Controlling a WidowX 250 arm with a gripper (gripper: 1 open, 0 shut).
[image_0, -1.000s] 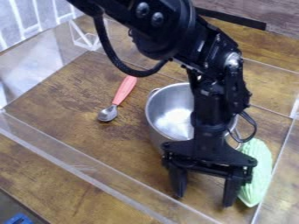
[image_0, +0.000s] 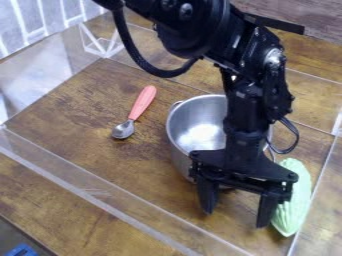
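Note:
My black gripper (image_0: 237, 205) is low over the wooden board at the front right, its two fingers pointing down and spread apart, with nothing visible between them. Right beside its right finger lies a pale green cabbage-like vegetable (image_0: 297, 202), partly behind the gripper. A steel pot (image_0: 190, 127) stands behind the gripper, half hidden by the arm. To the left, a spoon with a pink handle (image_0: 142, 102) lies on the board.
Clear plastic walls edge the wooden work area (image_0: 74, 140). Bare board lies to the left and front left. A white railing is at the back left, and a small blue object sits at the bottom left corner.
The gripper has risen slightly over the last second. The pot, spoon and vegetable look unmoved.

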